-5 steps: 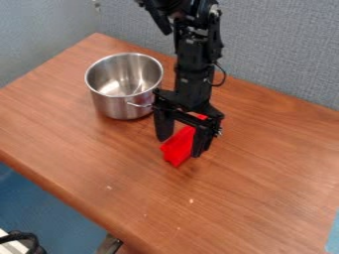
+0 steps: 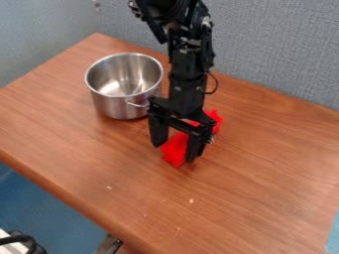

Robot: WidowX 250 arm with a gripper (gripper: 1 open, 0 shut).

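My black gripper [image 2: 177, 139] is low over the wooden table, its two fingers straddling a red object [image 2: 173, 154], part of which also shows to the right behind the fingers. Whether the fingers are closed on it or only around it is hard to tell. A steel pot [image 2: 125, 82] with a side handle stands just left and behind the gripper, near the arm.
The wooden table [image 2: 252, 189] is clear to the right and in front. Grey padded walls rise behind it. Blue floor shows beyond its left front edge, with some dark and metal parts at the bottom left.
The gripper has sunk slightly lower around the red object over the last second. The pot has not visibly moved.
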